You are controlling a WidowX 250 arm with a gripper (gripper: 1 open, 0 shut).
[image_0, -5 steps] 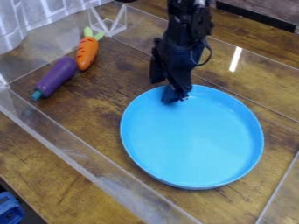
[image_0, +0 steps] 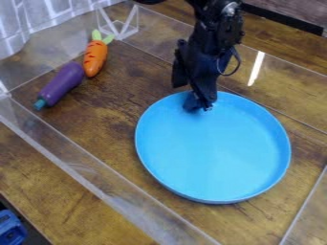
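Observation:
A large blue plate [image_0: 212, 153] lies on the wooden table. The dark robot gripper [image_0: 200, 100] comes down from the top and reaches the plate's upper rim; whether it is open or shut, or holds anything, is hard to tell. An orange carrot [image_0: 94, 59] and a purple eggplant [image_0: 60, 85] lie on the table at the upper left, apart from the plate.
Clear plastic walls run along the left and right of the workspace. A blue object [image_0: 10, 230] sits at the lower left corner. Bare wood [image_0: 90, 144] lies left of the plate.
The gripper and plate have shifted slightly to the right over the last second. The carrot and eggplant have not moved.

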